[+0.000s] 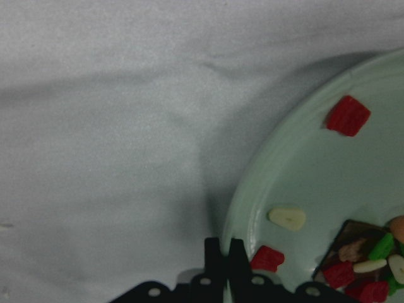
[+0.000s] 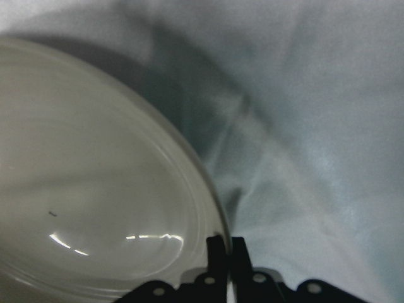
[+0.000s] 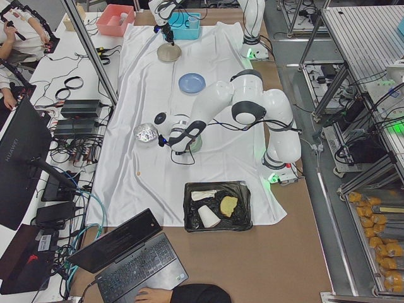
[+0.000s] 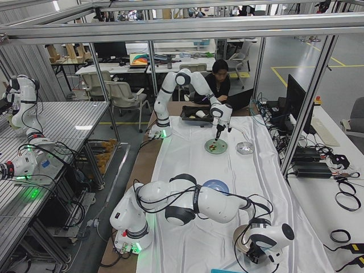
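Note:
The pale green plate [image 4: 216, 145], holding red, green, white and dark food-like pieces, has my left gripper at its rim, fingers shut on the edge. In the right wrist view, a plain beige plate [image 2: 95, 158] has my right gripper shut on its rim. That plate also shows at the far end of the camera left view. A blue plate [image 3: 192, 83] lies between the two, and crumpled foil [image 3: 145, 133] sits beside the green plate. My left arm hides much of the green plate in the camera left view.
A black tray [image 3: 217, 223] with light objects is at the near end of the white cloth, beside a laptop [image 3: 139, 265] and a seated person. A blue bin [image 3: 184, 25] stands at the far end. Cables and monitors line one side.

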